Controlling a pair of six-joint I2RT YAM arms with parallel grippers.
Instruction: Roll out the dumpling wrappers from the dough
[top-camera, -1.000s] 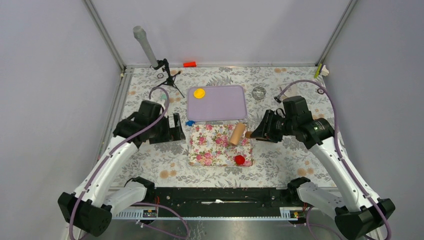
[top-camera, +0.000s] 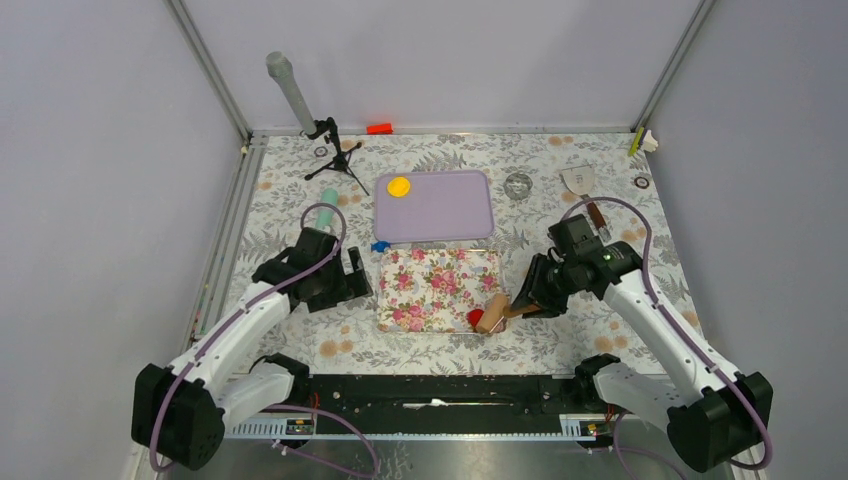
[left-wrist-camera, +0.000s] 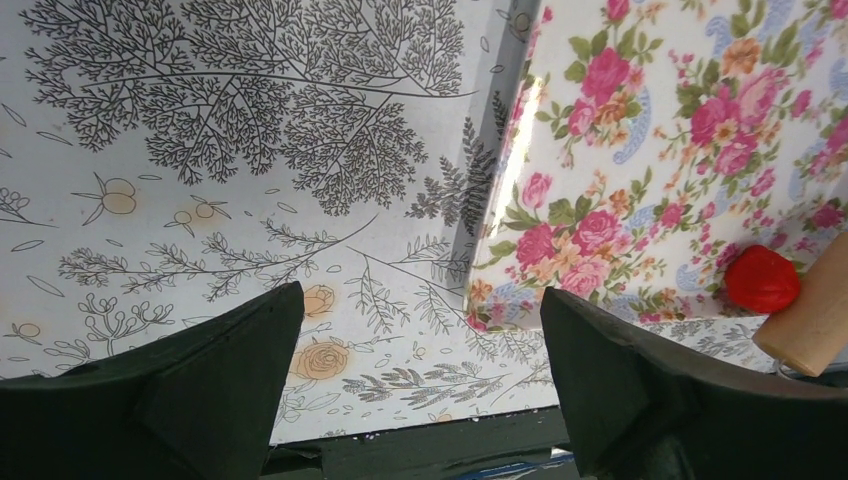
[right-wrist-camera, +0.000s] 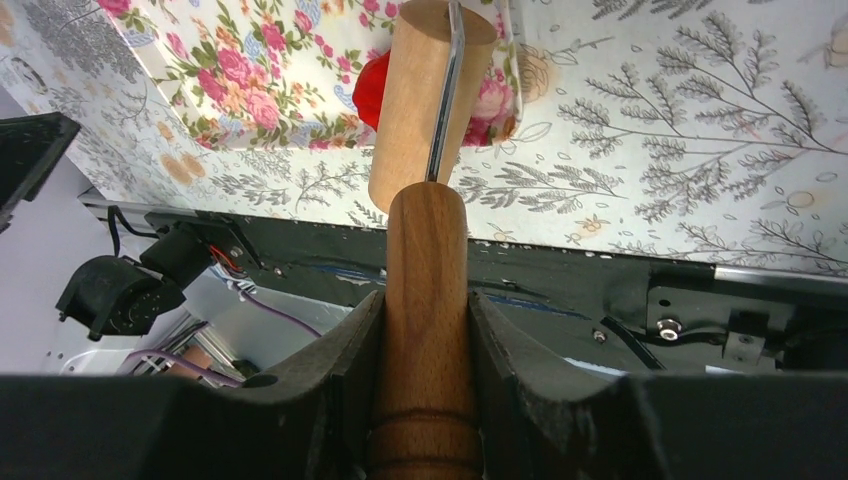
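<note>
My right gripper is shut on the dark wooden handle (right-wrist-camera: 427, 265) of a rolling pin, whose light wooden roller (right-wrist-camera: 408, 140) is at the floral board's near right corner, beside a red dough lump and partly over it in the right wrist view. Whether roller and dough touch, I cannot tell. The floral board (top-camera: 430, 290) lies in the table's middle. My left gripper hangs open left of the board, nothing between its fingers.
A lilac tray (top-camera: 435, 210) with a yellow disc (top-camera: 398, 187) is behind the board. A glass bowl (top-camera: 518, 186), a scraper (top-camera: 580, 180), a tripod (top-camera: 337, 150) and a mint cylinder (top-camera: 326, 205) stand or lie around. Table space left of the board is clear.
The roller has moved toward the board's near right corner, over to the red dough, with my right gripper. My left gripper has moved toward the table's front.
</note>
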